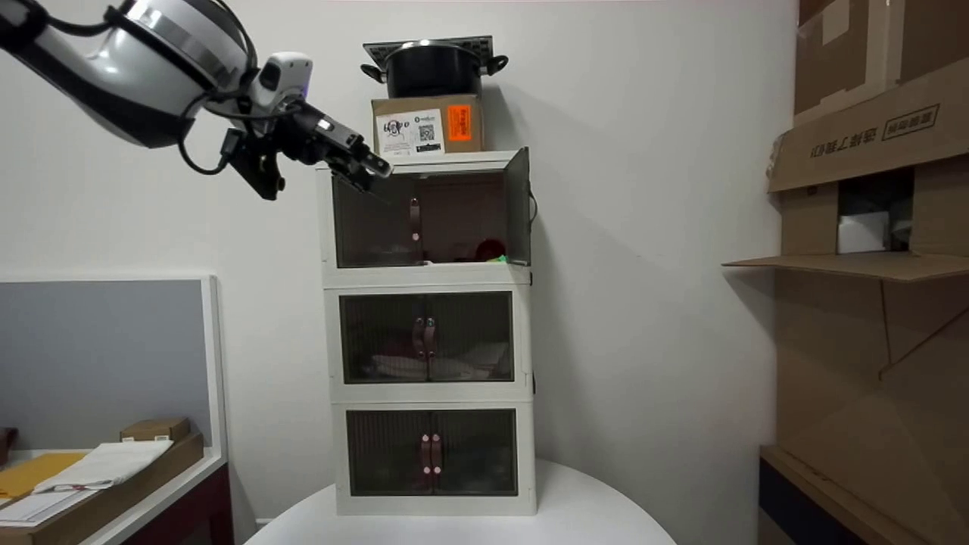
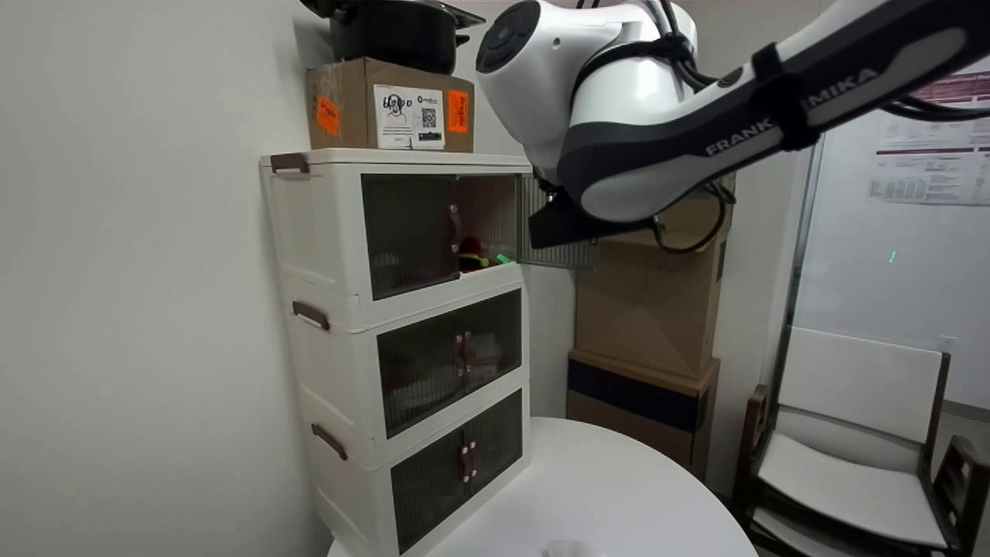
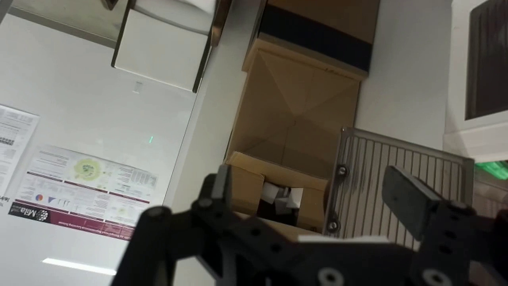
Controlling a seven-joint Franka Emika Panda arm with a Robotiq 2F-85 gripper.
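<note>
A white three-tier cabinet [image 1: 327, 345] stands on a round table. Its top compartment has the right door [image 1: 518, 209] swung outward, while the left door [image 1: 374, 222] is closed. Inside that compartment lie a dark red item [image 1: 490, 250] and something green [image 2: 503, 259]. My gripper [image 1: 372, 172] is in front of the top compartment's upper left part in exterior view 1. In the wrist view its two fingers [image 3: 410, 202] are spread wide with nothing between them, so it is open; the ribbed open door [image 3: 381, 176] shows behind the right one. Exterior view 2 hides the fingertips behind the arm.
Above the cabinet are a cardboard box [image 1: 427, 124] and a black pot [image 1: 434, 71]. The lower two tiers have closed doors. Stacked cartons [image 1: 863, 363] fill the right side. The white table [image 2: 612, 483] is mostly clear.
</note>
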